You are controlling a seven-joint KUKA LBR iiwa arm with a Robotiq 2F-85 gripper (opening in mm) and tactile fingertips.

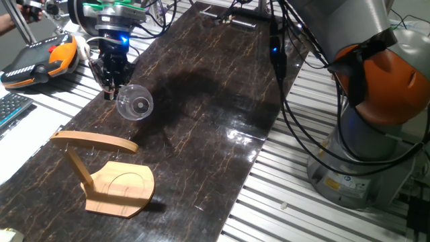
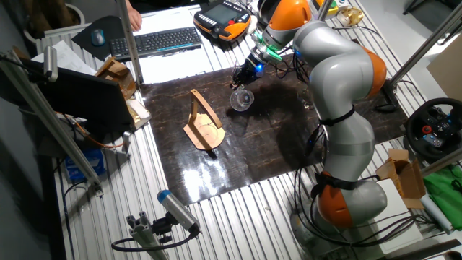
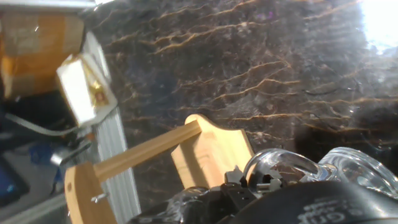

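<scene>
A clear glass [image 1: 135, 103] cup with a handle hangs above the dark table, roughly upright but somewhat tilted in the air. My gripper [image 1: 111, 93] is shut on the glass at its left side; the exact contact between fingers and glass is hard to make out. In the wrist view the glass [image 3: 283, 160] shows at the lower right, partly hidden by the dark gripper body. A wooden stand [image 1: 119, 188] with a round groove in its base and a raised arm [image 1: 94, 140] stands nearer the camera, apart from the glass. Exterior view 2 shows this stand [image 2: 205, 133] left of the glass [image 2: 242, 99].
The dark marbled tabletop [image 1: 201, 134] is mostly bare around the stand. An orange and black teach pendant [image 1: 41, 62] and a keyboard [image 2: 155, 43] lie beyond its edge. A box [image 3: 40, 53] shows at the wrist view's upper left.
</scene>
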